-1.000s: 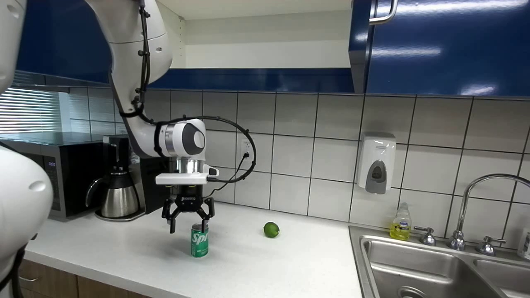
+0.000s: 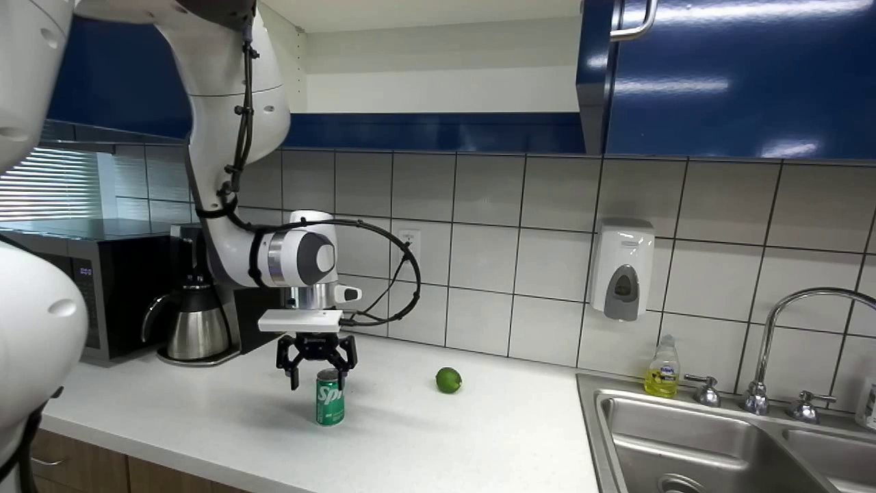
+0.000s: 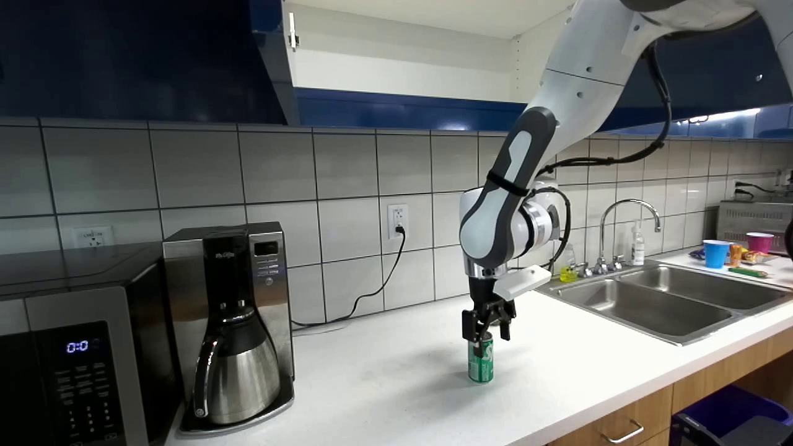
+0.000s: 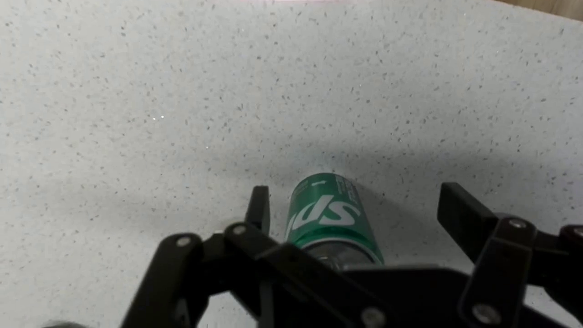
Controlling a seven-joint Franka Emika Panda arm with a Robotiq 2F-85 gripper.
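Observation:
A green Sprite can (image 2: 330, 404) stands upright on the white counter. My gripper (image 2: 317, 383) hangs over it, fingers pointing down and spread wide. In exterior view 2 the gripper (image 3: 490, 338) covers part of the top of the can (image 3: 481, 364). The wrist view has the can (image 4: 329, 213) between the two open fingers, closer to the left finger (image 4: 259, 209) than to the right finger (image 4: 462, 218). Clear space shows on both sides of the can there, and the gripper's body hides part of its top.
A lime (image 2: 448, 379) lies on the counter right of the can. Farther right is the sink (image 2: 690, 435), with a yellow soap bottle (image 2: 662, 370) behind it. The coffee maker (image 3: 236, 334) and microwave (image 3: 82, 349) stand to the left. Bare counter surrounds the can.
The arm's wrist has come down and the gripper has shifted slightly right in exterior view 1. Its fingers remain open, while the can and lime stand where they were.

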